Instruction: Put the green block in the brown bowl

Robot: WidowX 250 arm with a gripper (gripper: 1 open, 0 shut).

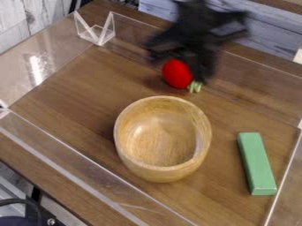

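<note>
The green block [256, 163] lies flat on the wooden surface at the right, its long side running away from the camera. To its left stands the brown bowl [126, 141], upright and empty. My dark gripper [199, 71], blurred, is at the top middle, far behind both block and bowl. The block lies well apart from it, with no green between the fingers. Blur hides how far apart the fingertips are.
A red object with a green stem [176, 73] sits behind the bowl, partly covered by my gripper. A clear plastic holder [94, 31] stands at the back left. Transparent walls [71, 163] border the wooden surface; its left part is bare.
</note>
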